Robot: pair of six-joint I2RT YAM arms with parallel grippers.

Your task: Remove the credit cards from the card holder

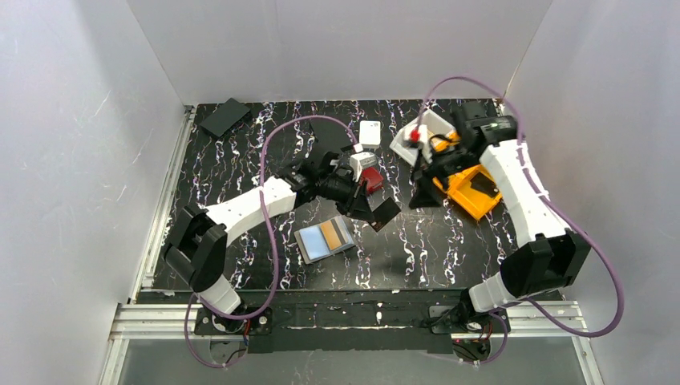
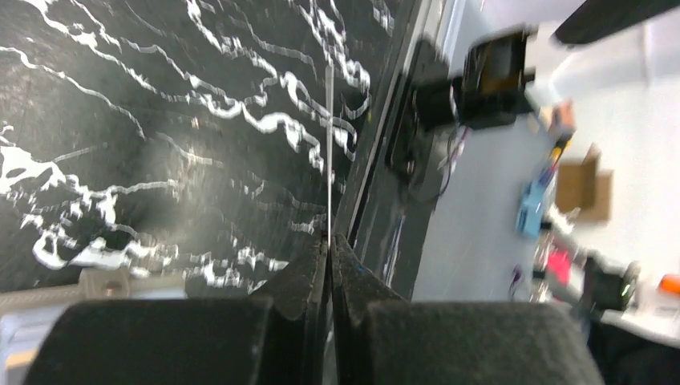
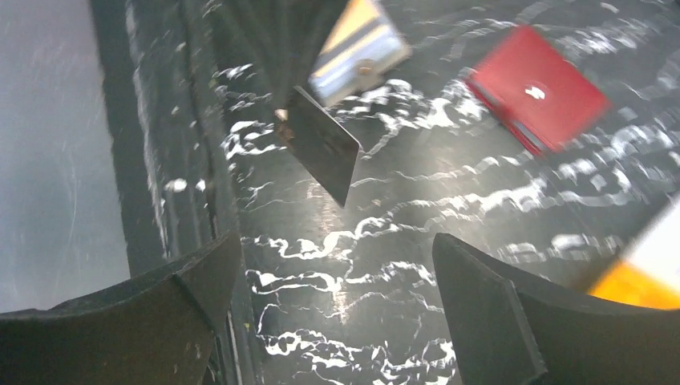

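A thin dark card [image 1: 386, 212] is held out from my left gripper [image 1: 361, 210], shut on it; the left wrist view shows it edge-on [image 2: 329, 144] between the fingertips. My right gripper is open and empty, to the right of the card, blurred in the top view. A grey-blue holder with cards [image 1: 314, 241] lies on the marble table [image 1: 425, 249] below the left arm. A red flat object [image 3: 537, 87] lies behind the left gripper.
An orange tray [image 1: 473, 204] and a white box [image 1: 400, 141] stand at the right. A white item [image 1: 370, 134] and dark plates [image 1: 225, 118] lie at the back. The front middle of the table is clear.
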